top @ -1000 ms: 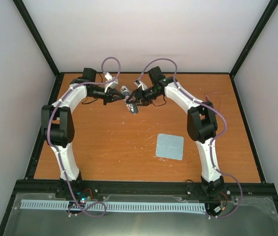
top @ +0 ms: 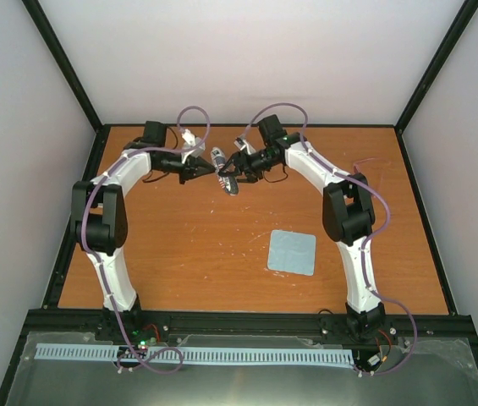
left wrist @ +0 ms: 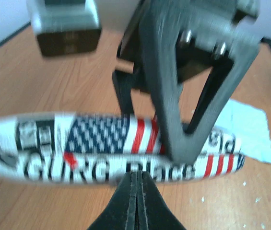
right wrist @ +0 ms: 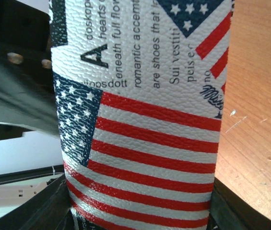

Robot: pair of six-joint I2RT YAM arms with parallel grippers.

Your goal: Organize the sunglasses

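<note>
A glasses case [top: 225,176] printed with American flags and text is held in my right gripper [top: 228,167], raised at the back middle of the table. In the right wrist view the case [right wrist: 145,153] fills the middle, between that gripper's fingers at the bottom. In the left wrist view the case [left wrist: 97,134] runs across horizontally, the right gripper over its right part. My left gripper [top: 211,169] is shut, its tips [left wrist: 136,201] just beside the case, with nothing visible between them. No sunglasses can be made out.
A pale blue square cloth [top: 292,252] lies on the right front of the wooden table. The left of the table is clear. Cables loop over both arms.
My left arm has shifted slightly down. The case and my right arm have barely moved.
</note>
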